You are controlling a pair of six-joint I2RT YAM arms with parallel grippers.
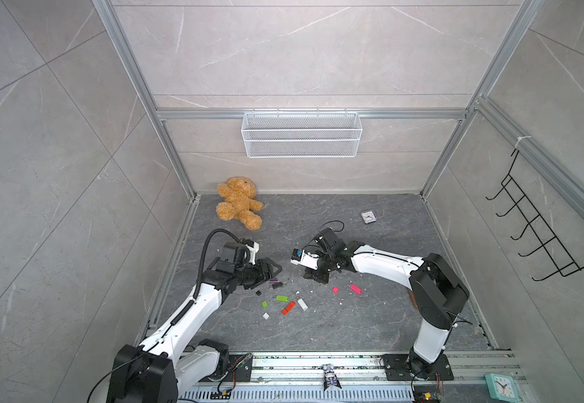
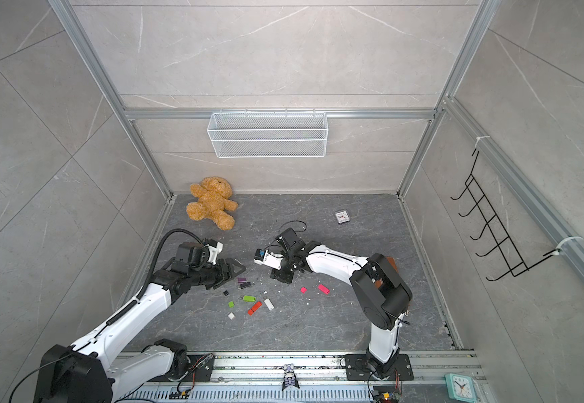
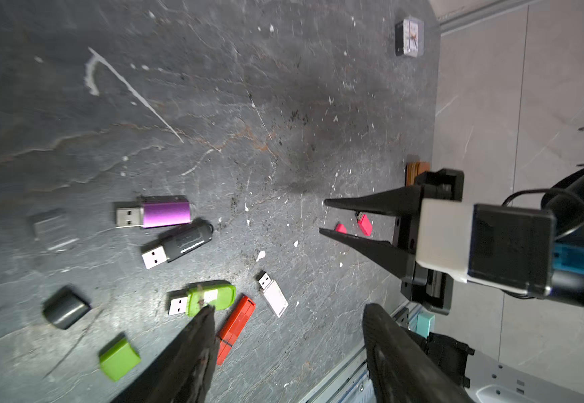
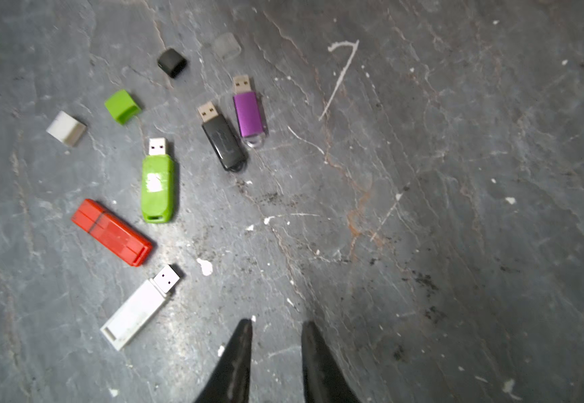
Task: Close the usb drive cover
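Note:
In the right wrist view several USB drives lie on the table. The purple drive (image 4: 248, 115), black drive (image 4: 223, 139), green drive (image 4: 157, 188) and white drive (image 4: 136, 310) have bare metal plugs. Loose caps lie apart from them: a clear cap (image 4: 227, 46), a black cap (image 4: 172, 62), a green cap (image 4: 123, 106) and a white cap (image 4: 66, 128). The red drive (image 4: 113, 231) shows no bare plug; its cap is on. My left gripper is open and empty above the table. My right gripper is part open, with nothing between its fingers.
A pink drive (image 1: 355, 288) and a small pink piece (image 1: 335, 290) lie to the right of the other drives. A teddy bear (image 1: 239, 203) sits at the back left, a small clock (image 1: 368, 217) at the back right. Bare table lies between them.

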